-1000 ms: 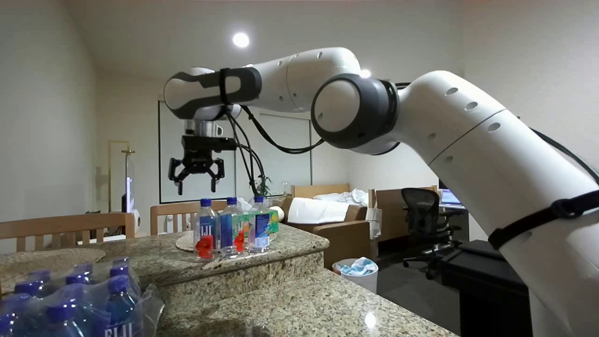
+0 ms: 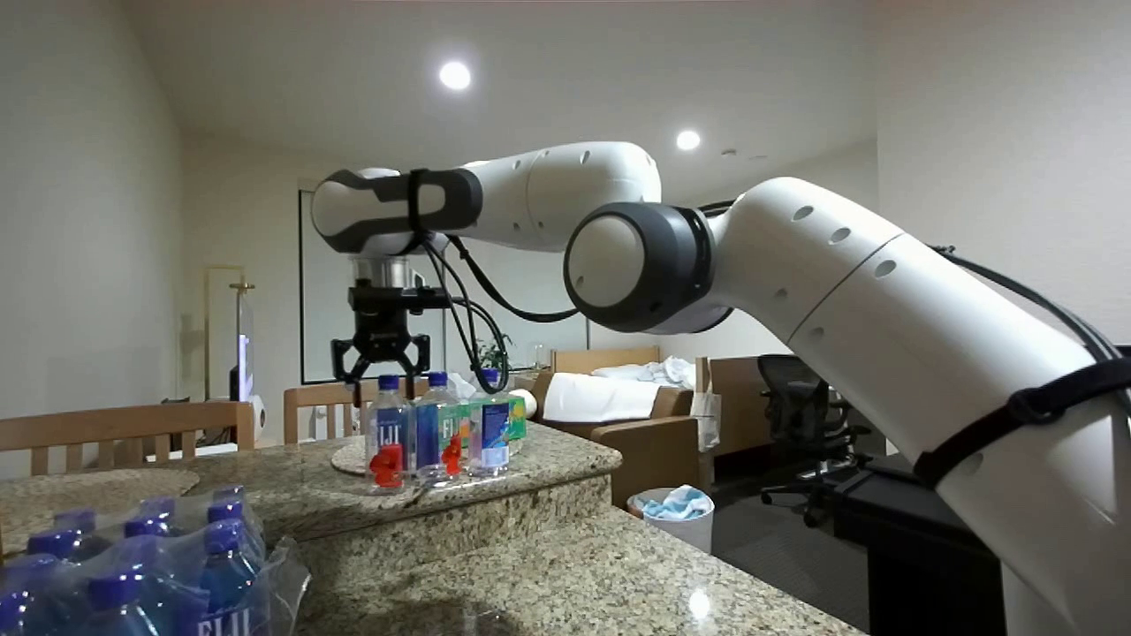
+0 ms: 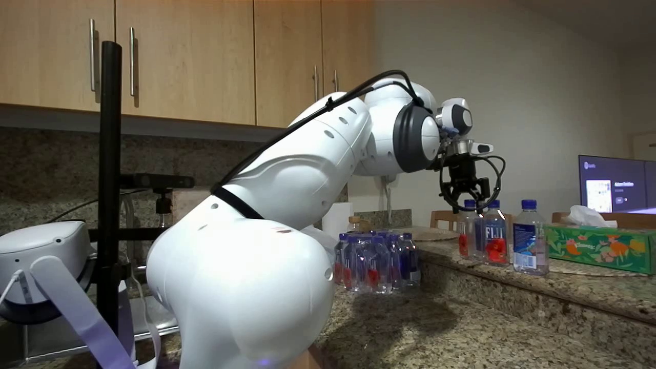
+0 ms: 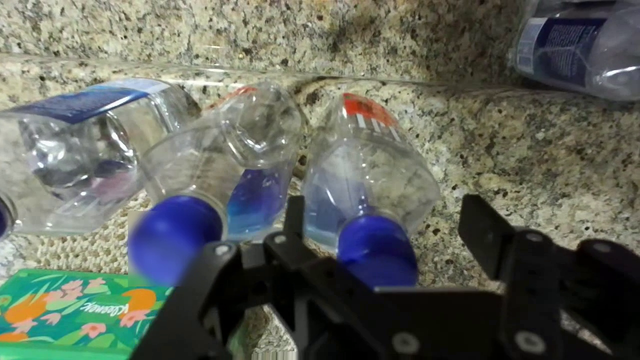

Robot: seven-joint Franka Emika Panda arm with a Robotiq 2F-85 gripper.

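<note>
Three clear bottles with blue caps stand in a row on the raised granite ledge. My gripper [image 2: 383, 390] points down over the leftmost bottle [image 2: 388, 440] in exterior view 1. In the wrist view the fingers [image 4: 477, 231] are spread on either side of that bottle's blue cap [image 4: 376, 249], with a gap on each side. The middle bottle [image 4: 180, 174] stands close beside the left finger. Farther left is the third bottle [image 4: 72, 156], showing its dark blue label. In exterior view 2 the gripper [image 3: 470, 206] is at the cap height of the far bottle.
A wrapped pack of similar bottles [image 2: 138, 578] sits on the lower counter. Behind the row lies a green tissue box [image 3: 599, 249] on a woven mat. The ledge edge [image 2: 424, 507] drops to the lower counter [image 2: 594, 583], whose middle is clear.
The arm has come down, bringing my gripper from above the bottles to the leftmost one's cap. Its fingers look closer together than before. The bottles have not moved.
</note>
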